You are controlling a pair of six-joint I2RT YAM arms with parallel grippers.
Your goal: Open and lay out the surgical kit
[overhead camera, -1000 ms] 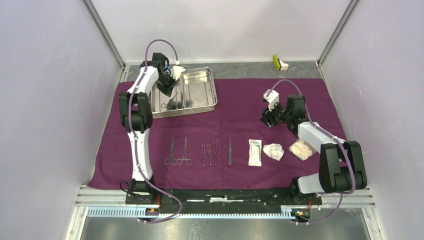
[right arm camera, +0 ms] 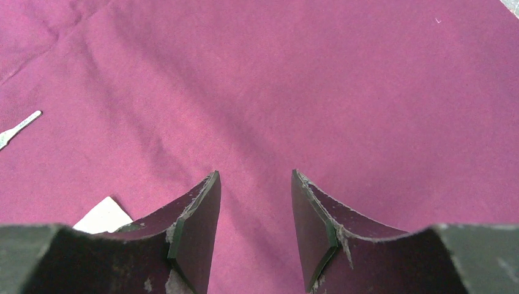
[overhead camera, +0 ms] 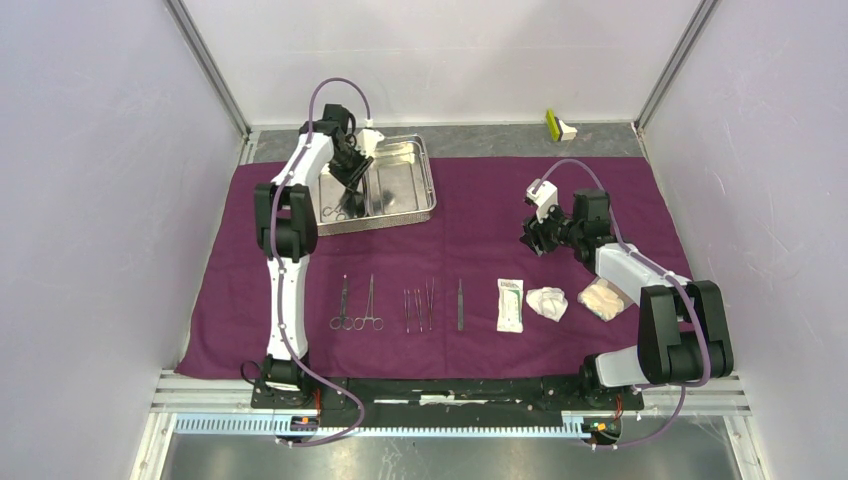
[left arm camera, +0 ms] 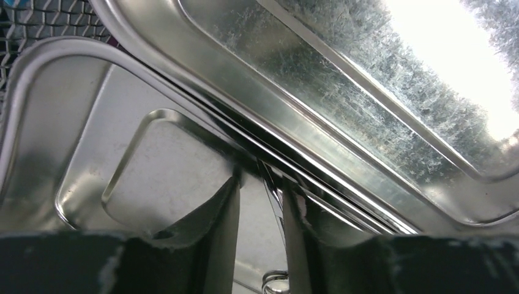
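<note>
A steel tray (overhead camera: pixel 400 205) with two compartments sits at the back left. My left gripper is part open over it, fingertips either side of the slender blades of a scissor-like instrument (left arm camera: pixel 273 196) leaning by the divider, its ring at the bottom edge. Laid out on the cloth are two ringed instruments (overhead camera: pixel 343 321), several thin instruments (overhead camera: pixel 419 310), a scalpel handle (overhead camera: pixel 460 305), a packet (overhead camera: pixel 509 305), white gauze (overhead camera: pixel 546 303) and a wrapped pad (overhead camera: pixel 602 298). My right gripper stands open above bare cloth, holding nothing.
A green and white object (overhead camera: pixel 555 127) rests on the back ledge. The middle of the purple cloth (overhead camera: pixel 475 220) between tray and right arm is clear. Walls bound both sides.
My left gripper has moved right within the tray, toward the divider. The right arm and the laid-out items have not visibly moved.
</note>
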